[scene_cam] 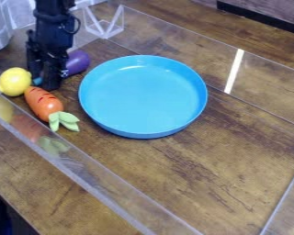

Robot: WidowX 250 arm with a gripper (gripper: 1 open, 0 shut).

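My black gripper (49, 66) is at the upper left, low among the toys and open, with its fingertips partly hidden. It is between a yellow lemon-like toy (15, 82) and a purple toy (76, 61). An orange carrot toy with pale green leaves (45, 105) lies just in front of it. A blue round plate (143, 96) sits to the right of the toys. Whether anything lies between the fingers is too hidden to tell.
Clear plastic walls (100, 184) run along the left and lower left. The wooden table (223, 156) is bare right of and below the plate. A white strip (234, 71) is at the upper right.
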